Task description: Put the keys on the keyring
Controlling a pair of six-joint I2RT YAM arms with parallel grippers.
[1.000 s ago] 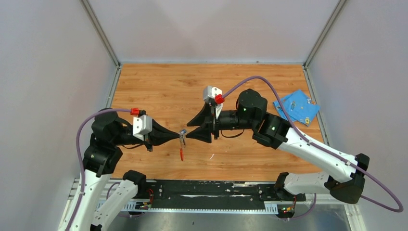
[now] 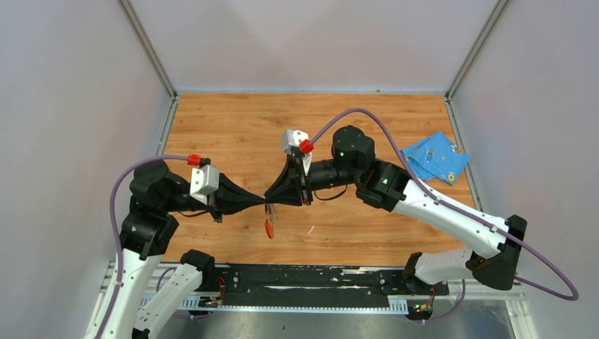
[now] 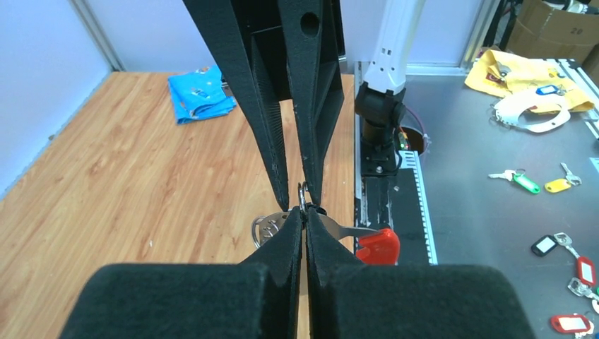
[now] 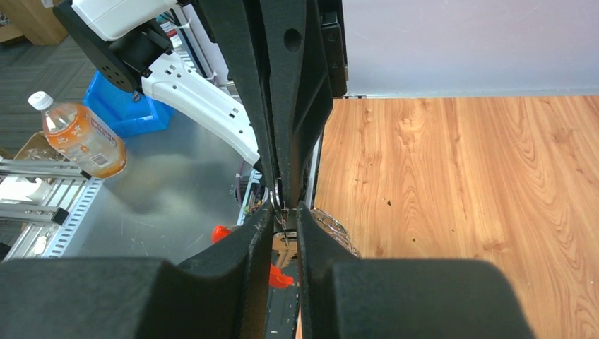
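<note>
The keyring with keys (image 2: 269, 219) hangs at the middle, where both grippers meet, its red tag (image 3: 378, 247) below. My left gripper is shut on the keyring, whose thin loop rises above its tips. My right gripper is part open, its fingertips at either side of that loop in the left wrist view; whether they touch it I cannot tell. The keys' detail is partly hidden behind the fingertips.
A blue cloth (image 2: 434, 155) lies at the right of the wooden board (image 2: 233, 127). Loose tagged keys (image 3: 526, 182) and a yellow cloth (image 3: 508, 74) lie on the metal surface outside. The board is otherwise mostly clear.
My right gripper has moved left onto the keyring and its fingers have drawn closer. The left gripper has stayed in place.
</note>
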